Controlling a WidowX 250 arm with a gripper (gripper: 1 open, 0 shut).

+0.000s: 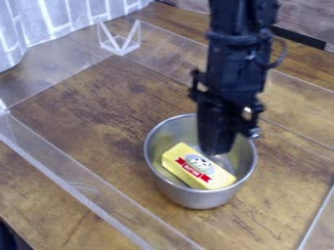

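A steel bowl (196, 190) stands on the wooden table, holding a yellow butter box (196, 168) with a red label and a cow picture. My black gripper (229, 132) hangs over the back half of the bowl, above and behind the box. It looks shut, with nothing visible held; its fingertips are dark and hard to make out.
Clear plastic edges (78, 176) run along the left and across the table. A small clear plastic piece (119, 37) sits at the back left, near a white curtain (33, 24). The wood left of the bowl is free.
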